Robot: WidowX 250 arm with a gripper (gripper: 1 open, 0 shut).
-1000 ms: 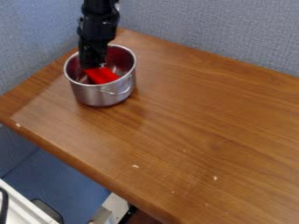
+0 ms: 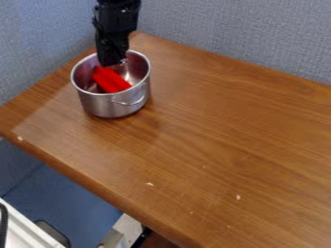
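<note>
A steel pot (image 2: 114, 103) with a wire handle stands near the back left of the wooden table. Inside it lies a red object (image 2: 110, 79). My black gripper (image 2: 112, 58) hangs over the pot's back part, above the red object. Its fingertips are small and dark in this view, and nothing shows held between them.
The wooden table (image 2: 220, 145) is clear to the right and front of the pot. Grey padded walls (image 2: 258, 29) border the back and left. Some equipment sits below the table's front left edge.
My gripper has shifted slightly right and up within the pot's back part, and more of the red object shows. The pot has stayed in place.
</note>
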